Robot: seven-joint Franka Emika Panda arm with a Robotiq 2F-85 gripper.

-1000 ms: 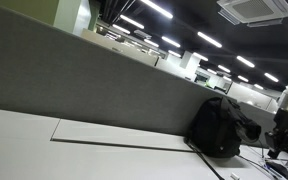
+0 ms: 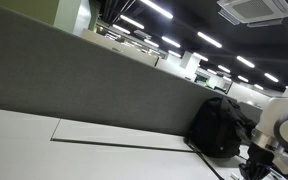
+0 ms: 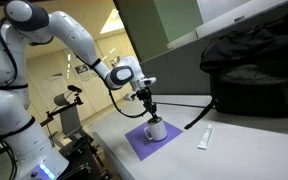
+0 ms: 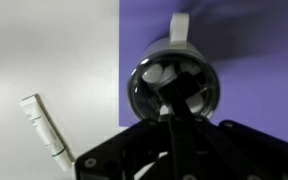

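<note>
A light grey mug (image 3: 156,131) stands upright on a purple mat (image 3: 144,142) in exterior view 2. Seen from above in the wrist view, the mug's handle (image 4: 179,28) points to the top and some pale, rounded items (image 4: 154,73) lie inside, partly hidden. My gripper points down over the mug's opening, its dark fingers close together and shut. Nothing shows between them. Whether the fingertips touch the contents I cannot tell. The arm's white links and the gripper's dark lower part (image 2: 259,160) show at the right edge of exterior view 1.
A white tube (image 4: 46,132) lies on the table beside the mat. Behind stands a black bag (image 3: 259,75) near the grey partition (image 2: 94,80). The white table (image 3: 234,160) is clear at the front right.
In exterior view 1 the arm has moved lower and to the left at the right edge. The bag and table look the same.
</note>
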